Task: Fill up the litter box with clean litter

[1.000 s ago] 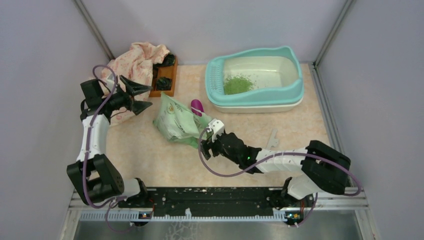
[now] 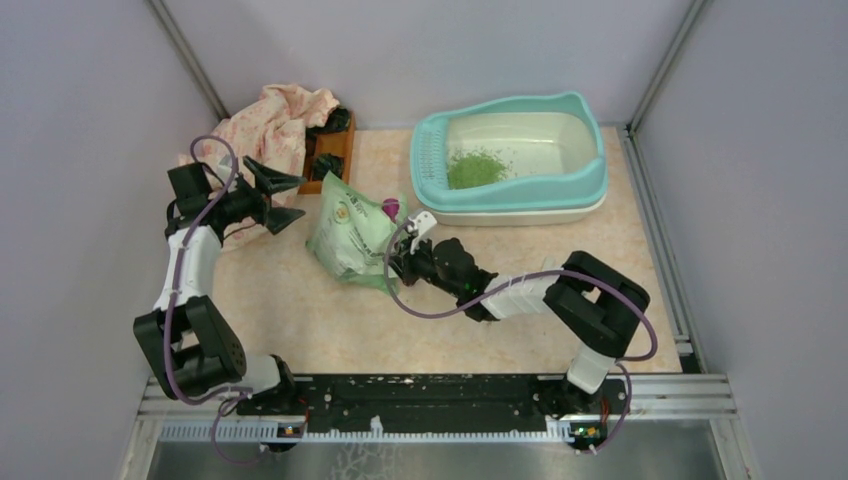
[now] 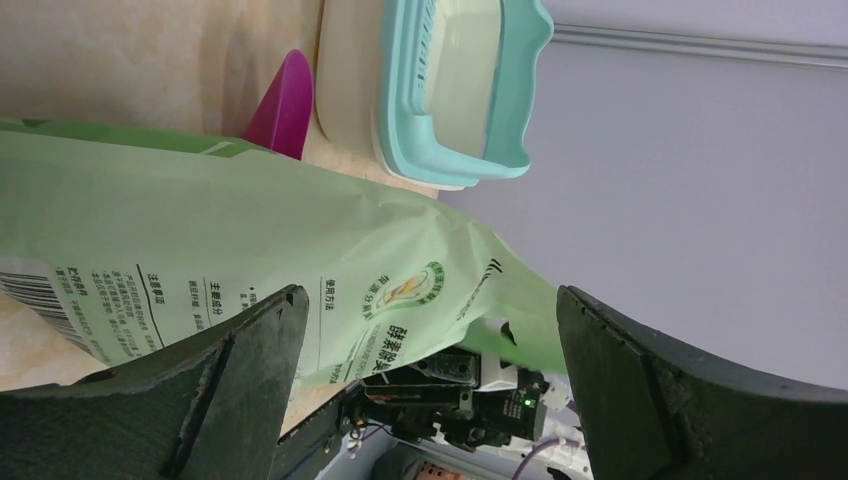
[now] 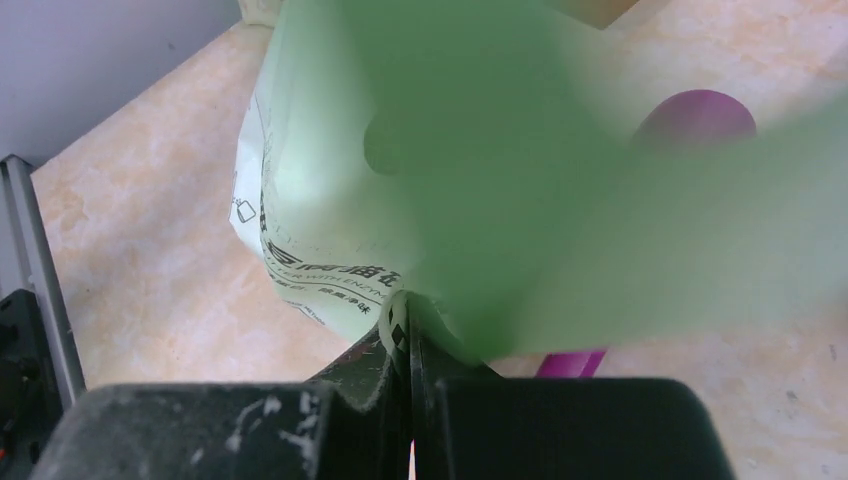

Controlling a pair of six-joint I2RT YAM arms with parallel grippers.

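Note:
The pale green litter bag lies mid-table with a purple scoop behind it. My right gripper is at the bag's right end, shut on its crumpled plastic, seen between the fingers in the right wrist view. My left gripper hangs open left of the bag, its fingers framing the bag in the left wrist view. The teal-rimmed litter box stands at back right, with a patch of green litter on part of its floor.
A wooden tray with dark bundles stands at back left, beside a pink patterned cloth. The front strip of the table and the area below the litter box are mostly clear.
My right arm has moved left and back, its gripper drawing in at the bag's end. The bag's upper part has shifted, covering more of the scoop. The left arm is nearly still.

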